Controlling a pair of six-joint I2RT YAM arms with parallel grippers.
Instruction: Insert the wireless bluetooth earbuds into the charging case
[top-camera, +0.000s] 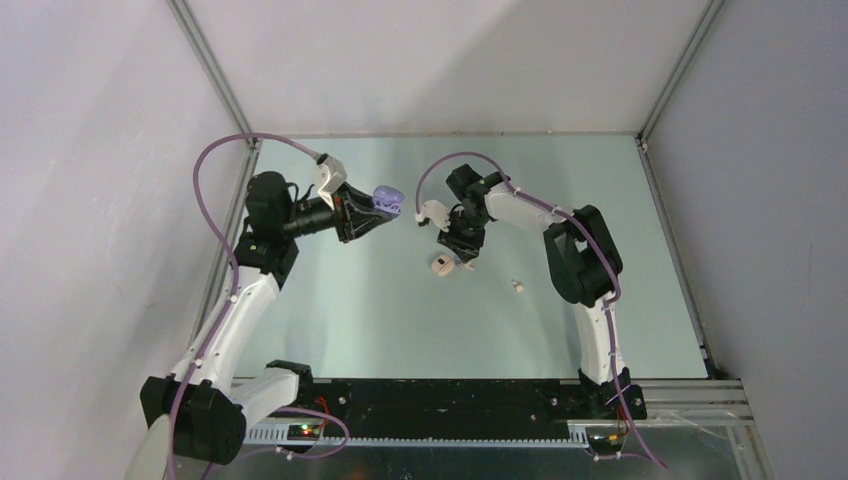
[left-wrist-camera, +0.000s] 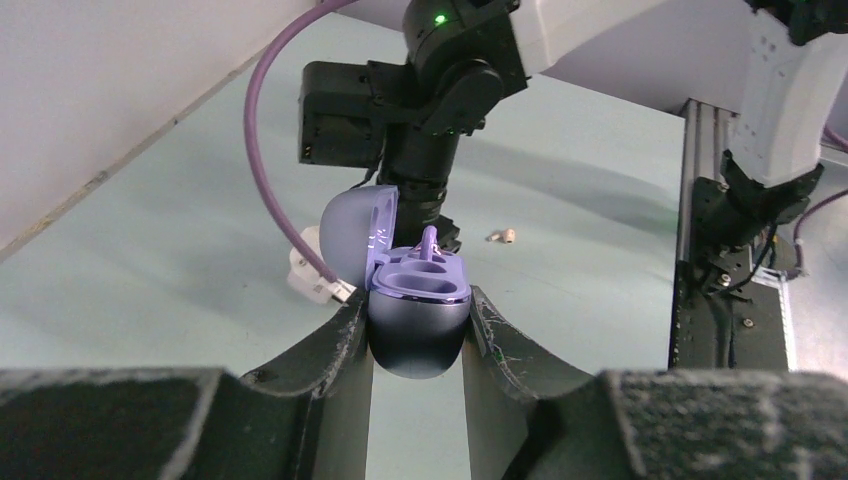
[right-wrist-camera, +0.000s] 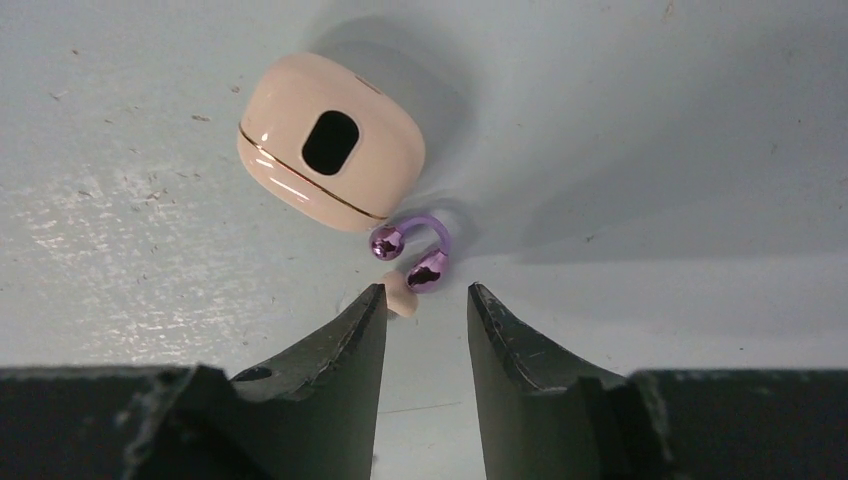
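My left gripper (top-camera: 366, 215) is shut on the open purple charging case (left-wrist-camera: 418, 325), held upright over the left-centre of the table, lid raised, slots visible. My right gripper hangs part open above the table, pointing down, nothing visible between its fingers. Just ahead of its fingertips lie a purple U-shaped earbud piece (right-wrist-camera: 428, 268) with two metallic ends and a small beige piece (right-wrist-camera: 400, 292) touching it. A closed beige case (right-wrist-camera: 315, 120) lies beside them.
A small beige piece (top-camera: 518, 287) lies apart toward the right. The table (top-camera: 380, 320) is clear at the front. Walls border the back and sides.
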